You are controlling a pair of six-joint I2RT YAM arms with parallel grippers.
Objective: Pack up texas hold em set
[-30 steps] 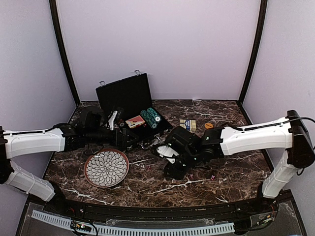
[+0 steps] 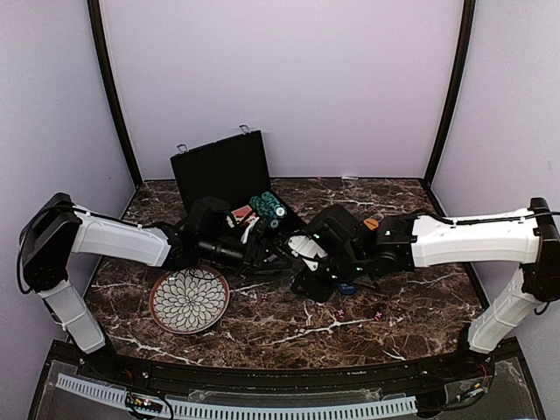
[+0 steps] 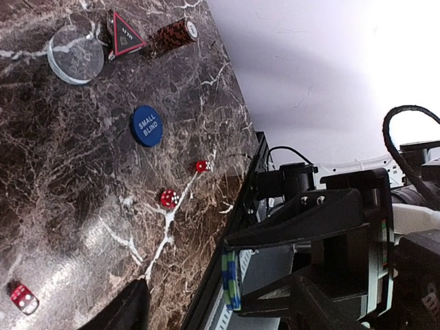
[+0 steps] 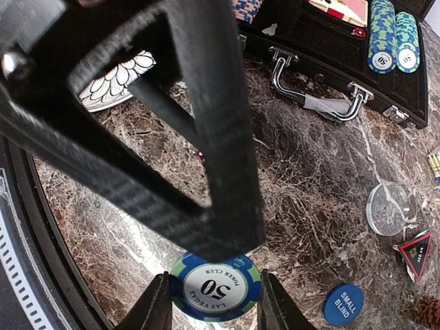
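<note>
A blue-and-green stack of poker chips marked 50 (image 4: pixel 213 289) is pinched between the fingertips of my right gripper. Seen edge-on in the left wrist view, the same chip stack (image 3: pixel 232 278) sits between the right fingers. My left gripper stands open, its blurred fingers apart at the bottom of that view, close to the right gripper. The black case (image 2: pixel 221 172) is open at the back left, with chip rolls (image 2: pixel 268 206) inside. On the table lie a blue small blind button (image 3: pixel 147 126), several red dice (image 3: pixel 169 199), a clear disc (image 3: pixel 76 55) and a black triangular all-in marker (image 3: pixel 126 36).
A patterned plate (image 2: pixel 189 300) stands at the front left. A brown chip roll (image 3: pixel 177 34) lies near the triangular marker, and an orange disc (image 2: pixel 371 223) lies farther back. The case's metal handle (image 4: pixel 320 103) faces the arms. Bare table shows at the front right.
My left gripper has moved right from beside the case to the right gripper. The right arm now covers the yellow card box seen earlier.
</note>
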